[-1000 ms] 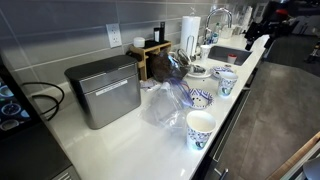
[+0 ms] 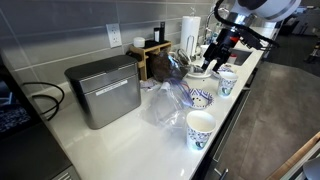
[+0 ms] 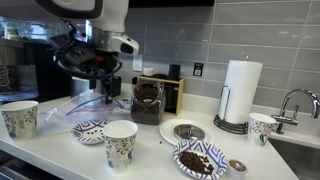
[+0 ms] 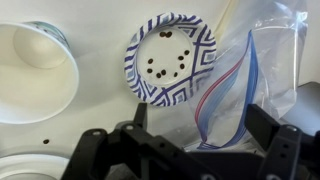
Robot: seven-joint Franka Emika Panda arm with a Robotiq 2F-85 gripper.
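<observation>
My gripper is open, pointing down over the counter with nothing between its fingers. Under it, in the wrist view, lies a small blue-and-white patterned bowl (image 4: 170,62) holding several dark beans. A clear zip bag (image 4: 232,92) with a blue and red seal lies beside the bowl, partly behind one finger. At the left edge of that view a white paper cup (image 4: 30,75) is seen from above. Exterior view 2 has the gripper (image 3: 92,78) above the small bowl (image 3: 90,131), with a bean-filled jar (image 3: 148,103) behind to the right.
A larger patterned bowl of dark beans (image 3: 200,160) sits at the front right, near a white plate (image 3: 182,132). Patterned cups (image 2: 200,130) stand along the counter's front edge. A paper towel roll (image 3: 240,90) and sink are farther right. Bare counter (image 2: 125,145) lies before the metal bin (image 2: 105,90).
In exterior view 1 the arm has come from the far right, by the sink, toward the small bowl and the jar. The objects on the counter look unmoved.
</observation>
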